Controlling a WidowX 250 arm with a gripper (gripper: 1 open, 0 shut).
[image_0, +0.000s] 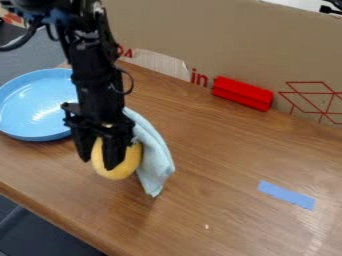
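My black gripper (110, 148) is low over the left part of the wooden table, shut on a yellow rounded object (123, 167). A pale blue cloth (152, 163) hangs beside it on the right, partly behind the gripper and the yellow object; whether the fingers also grip the cloth I cannot tell. A blue plate (30, 110) lies behind and left of the gripper, partly hidden by the arm.
A red block (242, 93) lies at the back against a cardboard panel (227, 40). A strip of blue tape (286, 195) is on the right. The table's middle and right (227, 160) are largely clear.
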